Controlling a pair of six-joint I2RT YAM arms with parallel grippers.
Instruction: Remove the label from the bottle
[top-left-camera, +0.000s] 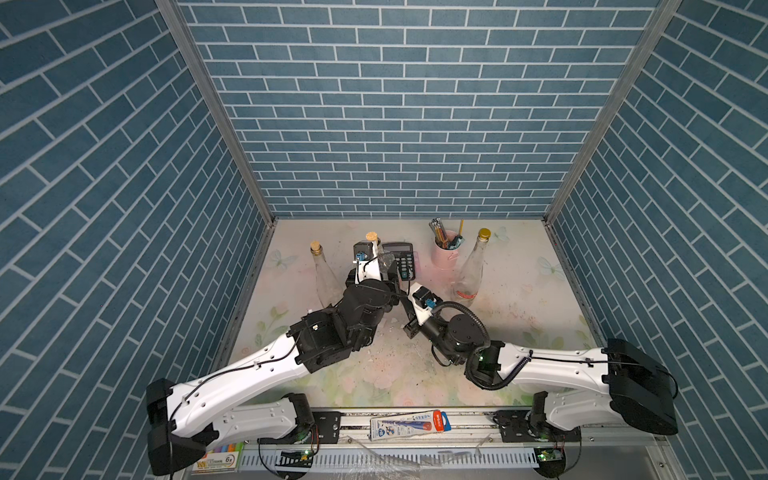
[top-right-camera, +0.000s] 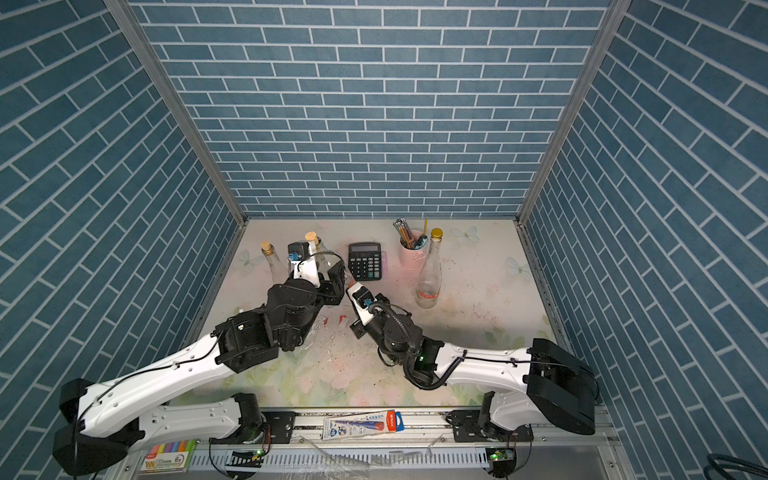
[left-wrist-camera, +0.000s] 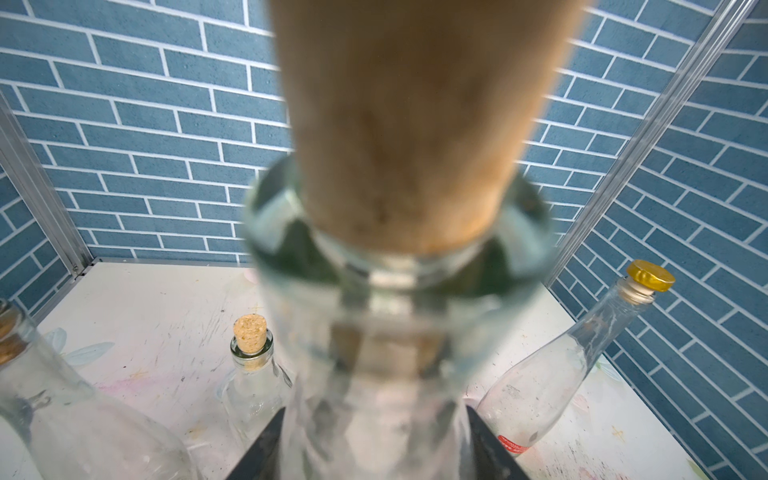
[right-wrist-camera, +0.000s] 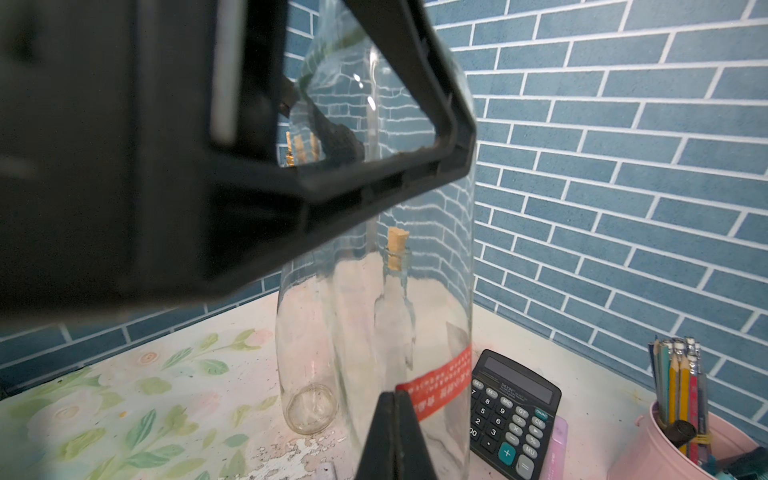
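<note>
A clear corked bottle (right-wrist-camera: 438, 308) stands upright in the right wrist view, with a red label (right-wrist-camera: 440, 384) across its lower part. My left gripper is shut on this bottle; its cork (left-wrist-camera: 424, 120) fills the middle of the left wrist view. My right gripper is shut, with its fingertips right at the label's left end. Whether any label edge is pinched between them cannot be made out. From the top views, both grippers mostly hide the bottle's body.
A yellow-capped bottle (top-right-camera: 430, 276) stands to the right, and another corked bottle (top-left-camera: 323, 276) at the left. Behind are a calculator (top-right-camera: 365, 261) and a pink pencil cup (top-right-camera: 412, 254). Small red bits (top-right-camera: 342, 318) show on the table near the grippers. The right side of the table holds the yellow-capped bottle and the pencil cup.
</note>
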